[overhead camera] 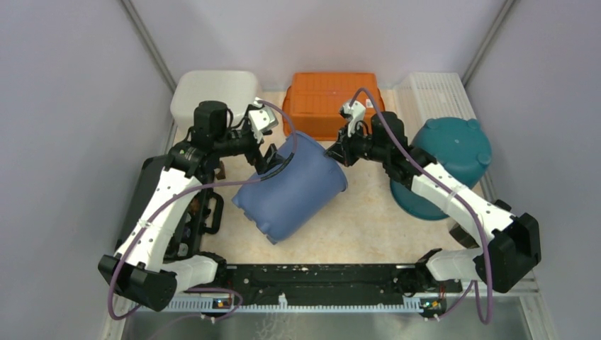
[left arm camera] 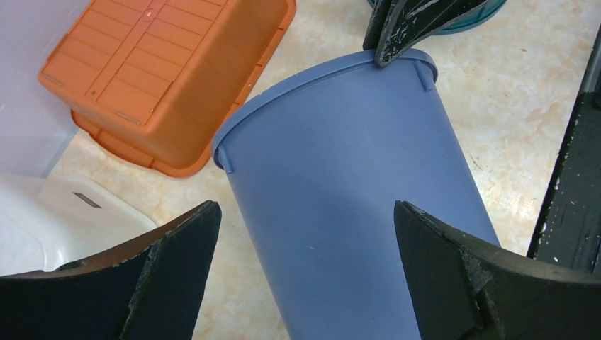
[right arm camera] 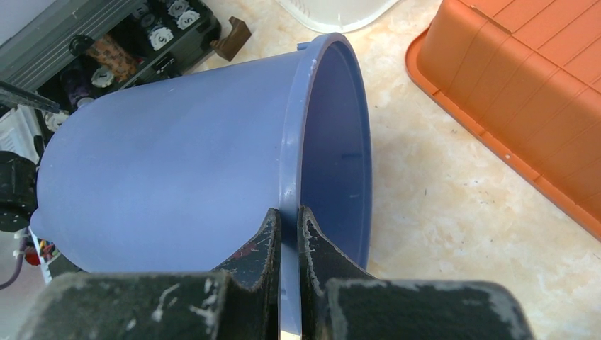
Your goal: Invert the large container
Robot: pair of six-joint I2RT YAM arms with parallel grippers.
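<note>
The large blue container (overhead camera: 298,191) lies on its side in the middle of the table, its mouth toward the back right and its base toward the front left. My right gripper is shut on its rim, one finger outside the wall and one inside. Above the container's side, near the mouth, my left gripper (overhead camera: 268,161) stands open. In the left wrist view the blue wall (left arm camera: 340,170) spreads beyond the gap between the left fingers. Whether those fingers touch the container I cannot tell.
Behind the container is an orange bin (overhead camera: 333,106), with a white bin (overhead camera: 212,95) at back left. A teal tub (overhead camera: 453,163) stands upside down at right, beside a white crate (overhead camera: 436,95). A dark toolbox (overhead camera: 145,191) lies left. Bare table shows right of the container.
</note>
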